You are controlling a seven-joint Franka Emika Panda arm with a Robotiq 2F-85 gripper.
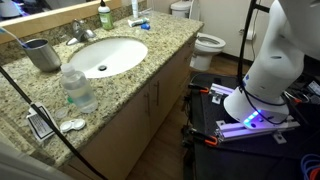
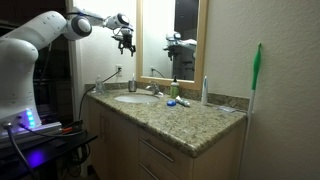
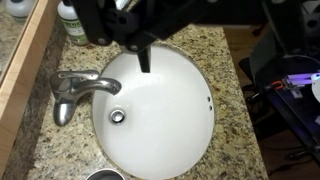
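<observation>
My gripper (image 2: 125, 44) is raised well above the counter near the mirror in exterior view 2. The wrist view has its dark fingers (image 3: 135, 35) spread at the top, open, with nothing seen between them. Below lies the white oval sink (image 3: 165, 125), empty, beside a chrome faucet (image 3: 75, 90). A grey metal cup (image 1: 42, 56) stands upright behind the sink's near end. In front of it is a clear bottle (image 1: 78, 90) with a white cap. A green soap bottle (image 1: 105, 16) stands beyond the faucet.
Small pale items (image 1: 42, 124) lie on the counter's near end. Blue items (image 2: 178, 102) and a tall white bottle (image 2: 205, 92) occupy its far part. The mirror (image 2: 170, 45) rises behind the granite counter (image 2: 200, 123). Bare counter runs along the front edge.
</observation>
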